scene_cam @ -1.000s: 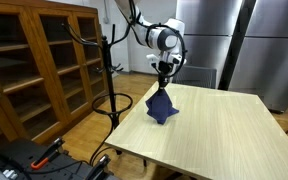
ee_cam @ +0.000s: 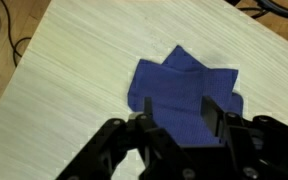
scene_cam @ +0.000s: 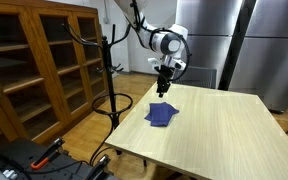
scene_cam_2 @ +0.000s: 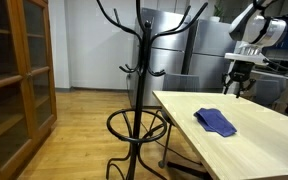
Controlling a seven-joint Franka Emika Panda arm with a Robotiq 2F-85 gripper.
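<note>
A dark blue cloth (scene_cam: 161, 114) lies folded and rumpled on the pale wooden table, near its left side. It shows again in the second exterior view as a blue heap (scene_cam_2: 215, 122). My gripper (scene_cam: 162, 93) hangs above and just behind it, apart from the cloth. Seen from the wrist, the black fingers of the gripper stand apart, with the cloth (ee_cam: 174, 88) spread below them and partly hidden by the gripper. Nothing is held between them.
A black coat stand (scene_cam_2: 139, 90) rises beside the table's left edge. Most of the tabletop (scene_cam: 224, 125) to the right is bare. A grey chair (scene_cam: 199, 77) stands behind the table, and a wooden glass-door cabinet (scene_cam: 44, 65) is at the left.
The cloth hung raised from my gripper about a second ago; now it lies flat on the table, let go. The gripper has opened and sits clear above it.
</note>
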